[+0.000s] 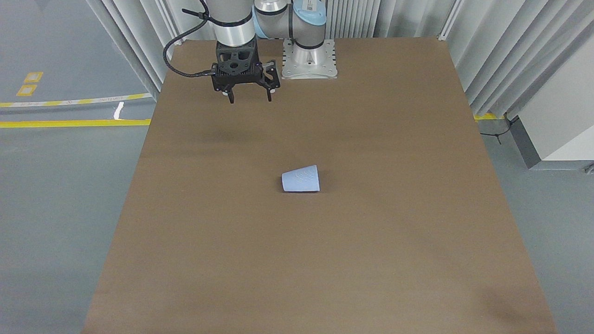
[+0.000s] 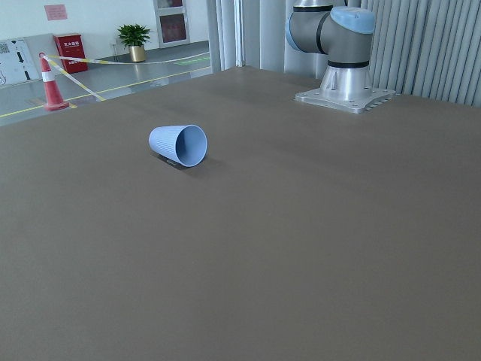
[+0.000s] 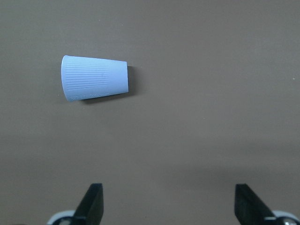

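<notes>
A light blue ribbed cup (image 1: 300, 178) lies on its side near the middle of the brown table (image 1: 312, 250). The left view shows the cup (image 2: 164, 143) with its open mouth toward that camera. My gripper (image 1: 250, 97) hangs above the back part of the table, behind and left of the cup in the front view. In the wrist view the cup (image 3: 93, 78) is at the upper left, apart from the open gripper, which has nothing between its fingers.
The arm's base plate (image 1: 309, 72) stands at the table's back edge, with pleated curtains behind. The rest of the tabletop is bare. A floor area with tape, a cone (image 2: 52, 94) and a plant lies beyond the table.
</notes>
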